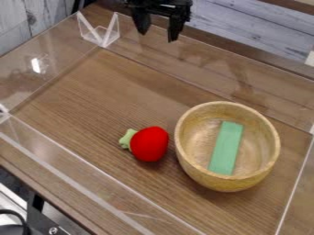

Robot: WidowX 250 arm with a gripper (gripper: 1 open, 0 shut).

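Note:
My black gripper [159, 26] hangs at the top centre, partly cut off by the frame edge, with two prongs pointing down; whether it is open or shut is hard to tell. Below on the wooden table lie a red object with a green top [149, 144], like a strawberry, and a round tan bowl [252, 172] holding a flat green bar [226, 147].
A clear plastic piece [99, 28] stands at the upper left. The red object is near the table's middle [123, 83], just left of the bowl. The table edge runs along the lower left, with a dark gap and cable beyond it.

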